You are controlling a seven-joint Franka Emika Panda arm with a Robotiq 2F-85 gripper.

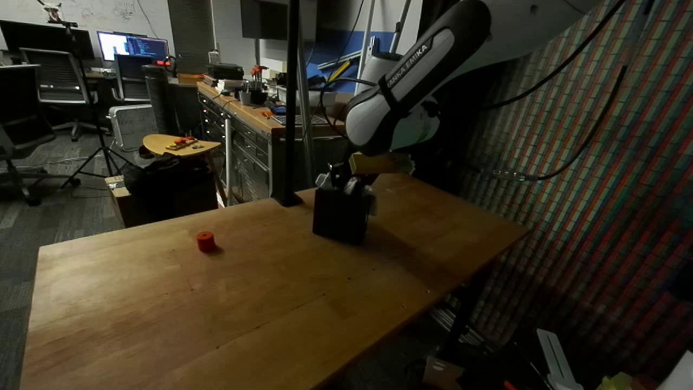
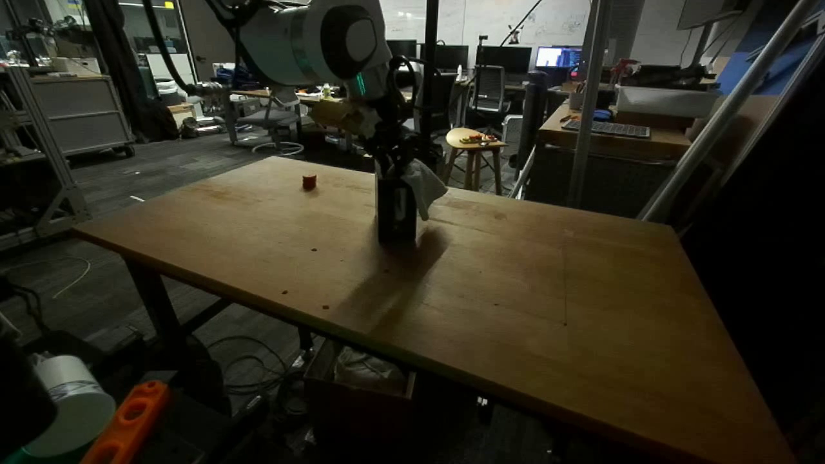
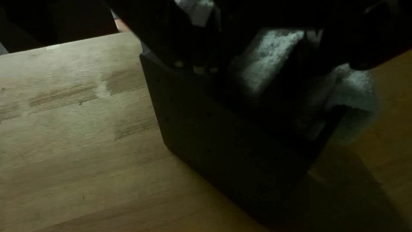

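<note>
A black box (image 1: 339, 215) stands upright on the wooden table, its dark side filling the middle of the wrist view. Pale cloth (image 2: 425, 186) shows at its top and hangs over one side; in the wrist view the cloth (image 3: 270, 58) bulges up around the dark fingers. Right at the box's opening is my gripper (image 1: 344, 179), pointing down. Its fingertips are lost in shadow and cloth, so how far apart they stand, and whether cloth lies between them, is hidden.
A small red cylinder (image 1: 206, 241) sits alone on the table (image 1: 260, 299), well away from the box. A black post (image 1: 292, 117) rises at the table's far edge, near the box. Much of the tabletop is bare.
</note>
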